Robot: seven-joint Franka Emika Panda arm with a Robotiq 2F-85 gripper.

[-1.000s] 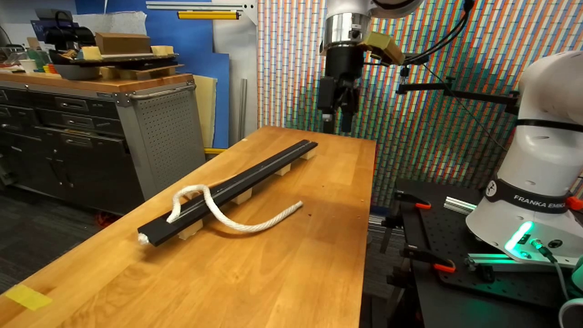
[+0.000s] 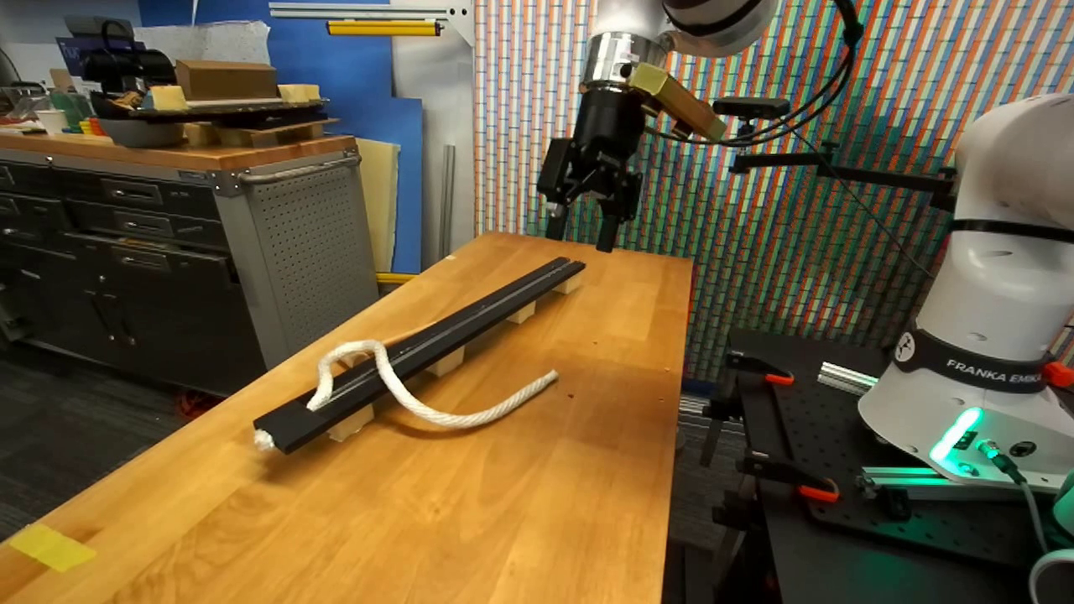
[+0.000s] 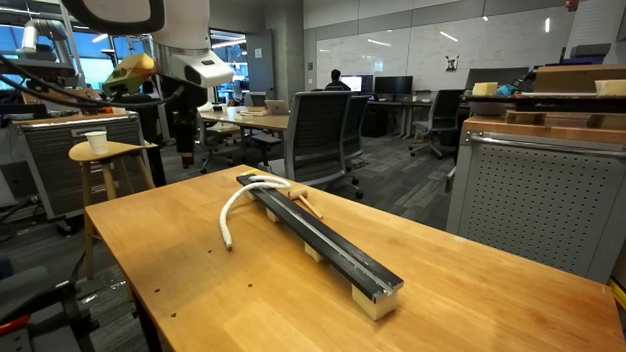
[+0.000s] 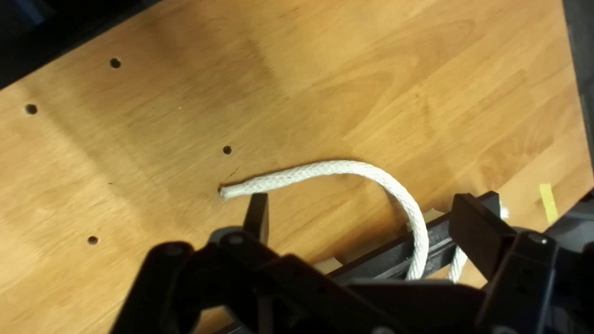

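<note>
A white braided rope [image 2: 440, 416] lies partly on the bare table, one free end pointing right, and curves up over a long black grooved rail [image 2: 473, 310]. Its other end pokes out at the rail's near-left tip. From above, the wrist view shows the rope [image 4: 339, 167] bending down across the rail [image 4: 384, 257]. My gripper [image 2: 581, 236] hangs high above the table in exterior view 1, apart from rope and rail. The wrist view has its fingers [image 4: 257, 218] spread wide, nothing held between them; the gripper body hides part of the rail.
Pale wooden blocks [image 3: 374, 304] prop the rail off the table. A wooden mallet [image 3: 306, 202] lies behind it in exterior view 2. Yellow tape [image 2: 52, 545] marks the near-left corner. The table's right side [image 2: 594, 503] is clear.
My gripper has shifted left in exterior view 1 and turned, so its fingers now look wider apart there. Rope and rail have stayed where they were.
</note>
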